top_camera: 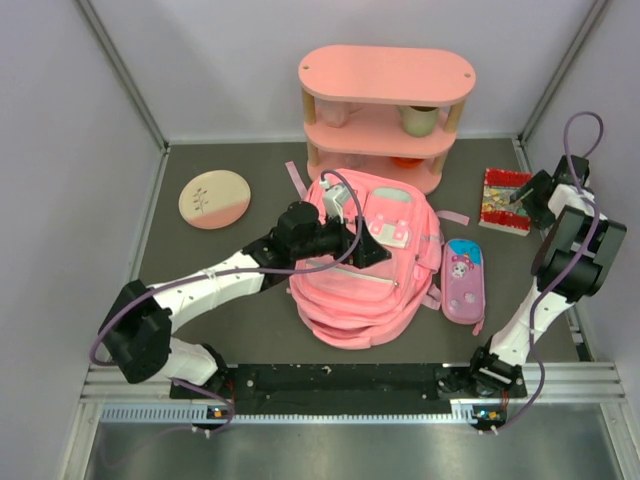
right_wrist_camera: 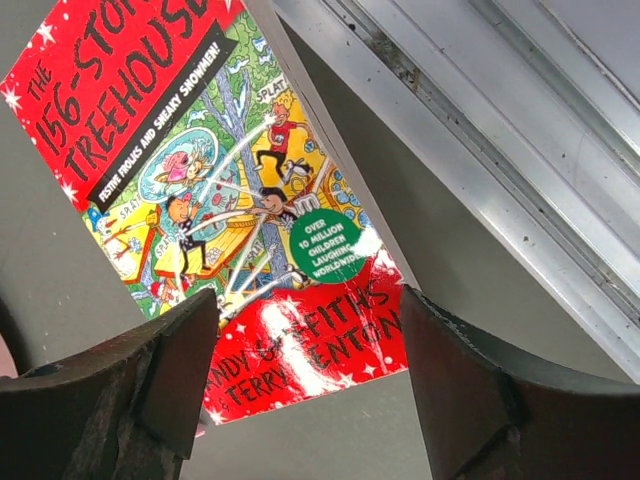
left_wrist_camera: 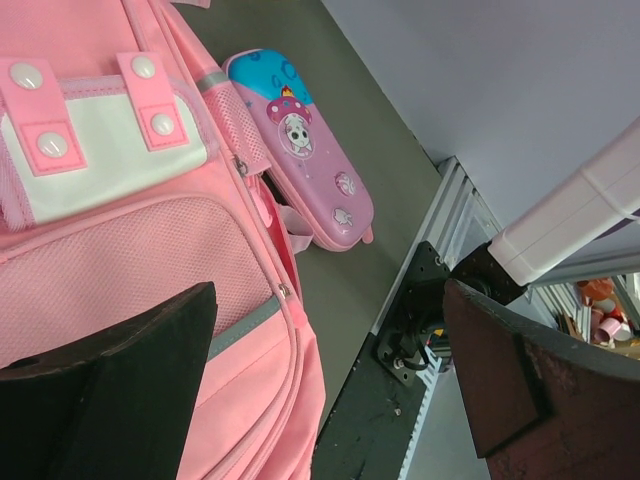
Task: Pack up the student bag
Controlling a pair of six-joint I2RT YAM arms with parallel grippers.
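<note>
The pink backpack (top_camera: 360, 300) lies in the middle of the table, its front pockets facing up. My left gripper (top_camera: 378, 250) is over it, open, with nothing between its fingers; the pack's mesh pocket (left_wrist_camera: 150, 270) shows below in the left wrist view. A red, colourful book (top_camera: 500, 222) lies flat at the back right. Over the book's near end hangs my right gripper, fingers apart and nothing gripped; the cover (right_wrist_camera: 265, 345) shows between them. A lilac and blue pencil case (top_camera: 463, 290) rests just right of the backpack.
A pink shelf (top_camera: 388, 75) stands behind the backpack, holding a pale green cup (top_camera: 419, 121). A round cream plate-like disc (top_camera: 214, 199) lies at the back left. A metal rail (right_wrist_camera: 470, 160) and wall run close along the book's right side.
</note>
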